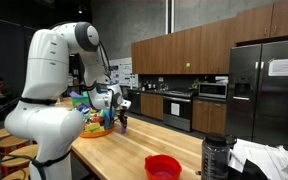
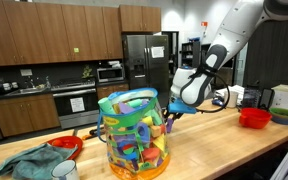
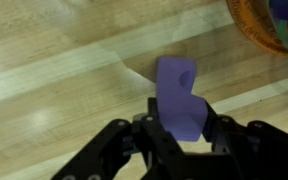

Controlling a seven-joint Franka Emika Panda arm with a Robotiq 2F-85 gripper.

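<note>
A purple object (image 3: pixel 179 95) stands out in the wrist view, with my gripper shut on its near end. Its far end points away from the fingers, over bare wood. Exterior view 1 has the gripper (image 1: pixel 123 113) low over the table beside the colourful basket. In exterior view 2 the purple object (image 2: pixel 169 122) appears just right of the basket, partly hidden by it. What exactly the object is I cannot tell.
The netted basket (image 2: pixel 137 140) full of colourful things stands close to the gripper. A red bowl (image 1: pixel 163 167) and a black canister (image 1: pixel 215 157) occupy the table's near side. The wooden table (image 1: pixel 114 150) between them is clear.
</note>
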